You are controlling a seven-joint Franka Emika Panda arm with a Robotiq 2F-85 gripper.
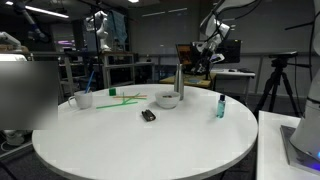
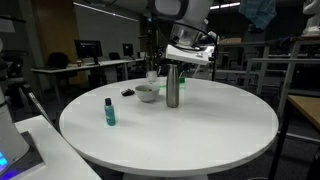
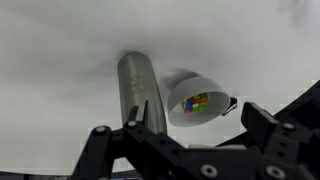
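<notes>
In the wrist view my gripper stands open, its dark fingers apart along the lower edge and nothing held. A tall silver cylinder [image 3: 138,80] lies under the left finger's side, which partly covers it. To its right is a white bowl [image 3: 178,103] with a small colourful cube [image 3: 195,102] inside. Exterior view 1 shows the gripper [image 1: 207,55] up at the right, with the cylinder [image 1: 179,80] and the bowl [image 1: 168,99] on the table below and to its left. In exterior view 2 the cylinder [image 2: 173,88] stands upright beside the bowl [image 2: 147,94].
A small teal bottle [image 1: 221,106] stands near the right table edge. A black object [image 1: 148,115] lies before the bowl; a white mug [image 1: 81,100] and green sticks [image 1: 120,103] are to the left. The front of the round white table [image 1: 130,155] is clear.
</notes>
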